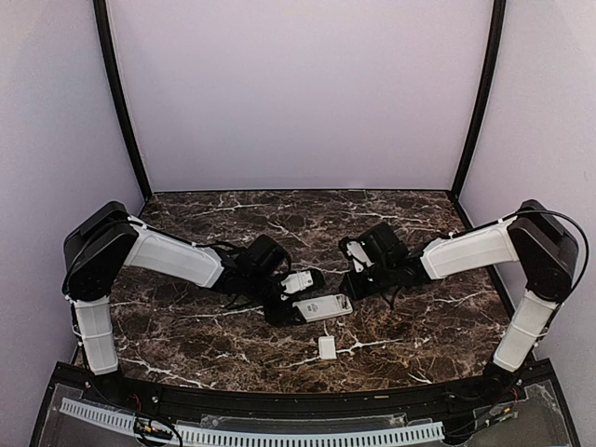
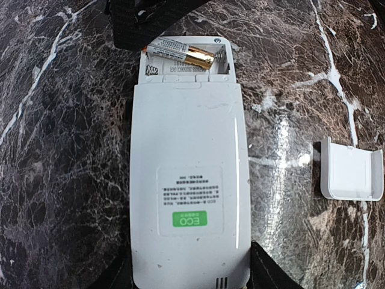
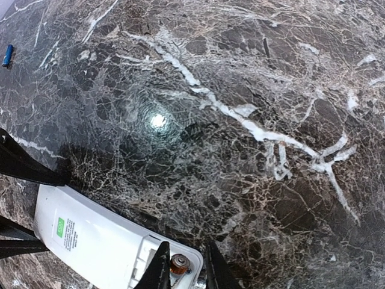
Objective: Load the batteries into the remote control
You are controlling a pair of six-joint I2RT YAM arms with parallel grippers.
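The white remote control (image 2: 189,132) is held face down above the table by my left gripper, its battery compartment uncovered. My left gripper is part open around its far end, a finger at each side. One gold-and-white battery (image 2: 180,51) lies slanted in the compartment: its gold end is by a spring at the right wall, its other end near the left wall. At that other end is my right gripper, with the battery's round end (image 3: 179,264) between its fingers. How deep the battery sits cannot be told. The white battery cover (image 2: 352,171) rests apart on the table.
A small blue object (image 3: 7,55) lies far off on the marble table (image 3: 271,205). Both arms meet closely over the remote. Open tabletop stretches behind the grippers and in front of the cover.
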